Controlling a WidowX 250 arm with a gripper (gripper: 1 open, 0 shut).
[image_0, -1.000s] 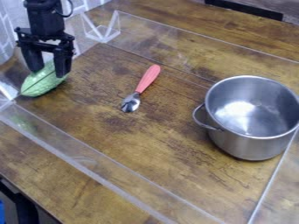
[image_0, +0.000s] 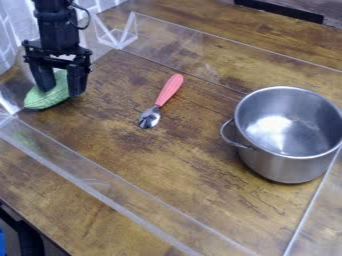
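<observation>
At the left of the camera view, the black gripper (image_0: 59, 78) hangs low over a green oblong object (image_0: 46, 97), its fingers around or just above the far part of it. Whether the fingers are closed on it is hard to tell. A spoon with a pink handle (image_0: 170, 88) and a metal bowl end lies in the middle of the wooden table. A steel pot (image_0: 285, 145) with a side handle stands at the right.
Clear plastic walls border the work area (image_0: 174, 190) along the left, front and right. The wooden surface between the spoon and the front wall is bare.
The gripper has shifted slightly to the right over the green object. The spoon and pot are where they were.
</observation>
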